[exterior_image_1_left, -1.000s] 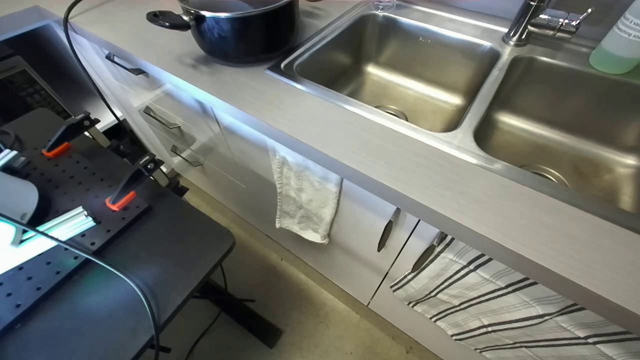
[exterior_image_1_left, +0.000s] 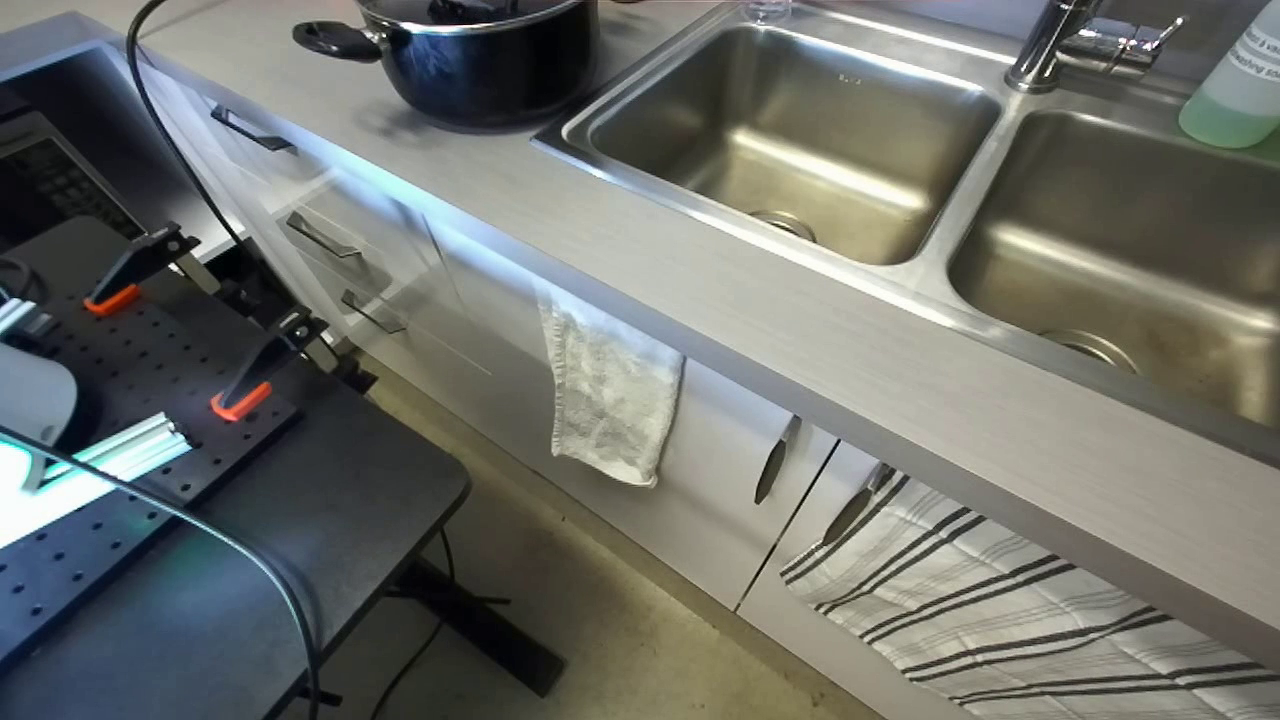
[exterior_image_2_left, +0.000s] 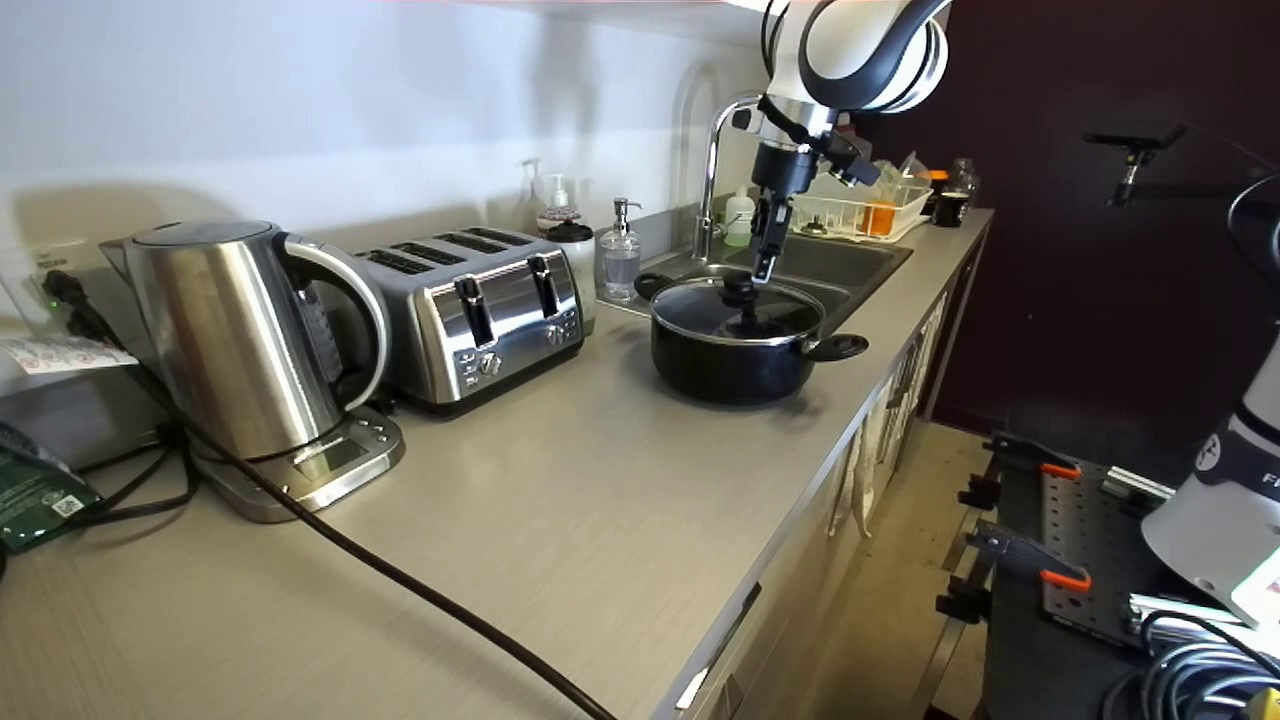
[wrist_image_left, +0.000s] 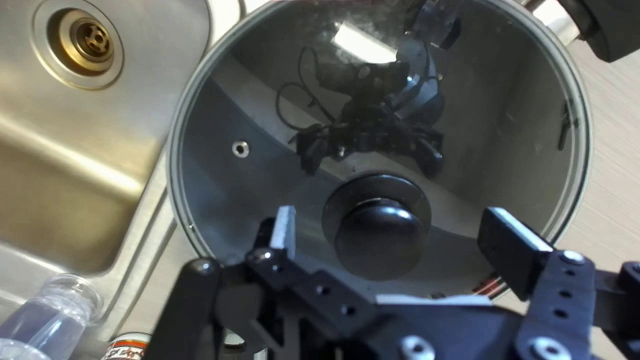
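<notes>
A black pot (exterior_image_2_left: 720, 370) stands on the counter beside the sink, and a clear glass lid (exterior_image_2_left: 698, 310) lies over its top. In the wrist view the round black knob (wrist_image_left: 379, 249) of the lid sits between my open gripper's (wrist_image_left: 393, 231) two fingers, with a clear gap on either side. From the second exterior view, my gripper (exterior_image_2_left: 764, 266) points down at the knob from just above the lid. Exterior view 1 shows only the lower part of the pot (exterior_image_1_left: 492, 72) and a strip of its top; the arm's hand is outside that view.
Close to the pot is the steel sink (exterior_image_2_left: 828, 254) with its tall faucet (exterior_image_2_left: 710, 168). A soap dispenser (exterior_image_2_left: 620, 258), a toaster (exterior_image_2_left: 492, 314) and a kettle (exterior_image_2_left: 222, 336) line the wall. A black cable (exterior_image_2_left: 420, 588) crosses the otherwise clear front counter.
At the pot's top in exterior view 1, a plain grey surface showed a second ago; a darker surface with a black knob shape shows there now. The pot has not moved.
</notes>
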